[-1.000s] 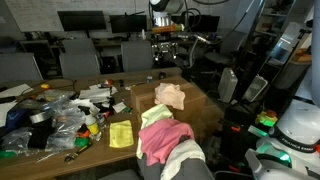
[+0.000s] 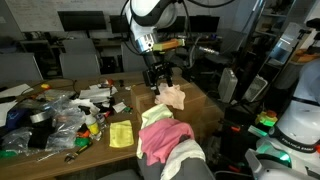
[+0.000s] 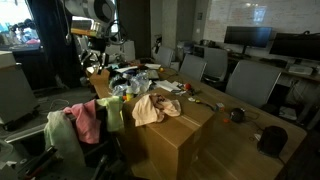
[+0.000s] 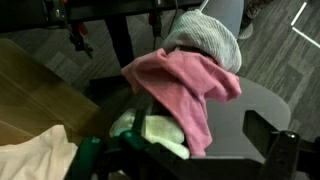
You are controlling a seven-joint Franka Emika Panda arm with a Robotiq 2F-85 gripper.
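In the wrist view my gripper stands open over a chair, its dark fingers (image 4: pixel 285 148) wide apart and nothing between them. Below lie a pink cloth (image 4: pixel 185 85), a cream towel (image 4: pixel 160 130) and a pale grey cloth (image 4: pixel 207 40). Exterior view 1 has the pink cloth (image 2: pixel 165 138) between the cream towel (image 2: pixel 156 112) and the grey cloth (image 2: pixel 185 158). A peach cloth (image 2: pixel 170 97) rests on the cardboard box. In exterior view 1 I can't make out the gripper.
Chairs and monitors stand behind the table. On its left part are a yellow cloth (image 2: pixel 121 134), plastic bags (image 2: pixel 68 125), bottles and other clutter. The white arm base (image 2: pixel 292 130) is at the right. The table's right end beside the peach cloth is fairly clear.
A person has moved closer, and in exterior view 1 their hand now shows against the top edge of the peach cloth. The cloths have not moved.
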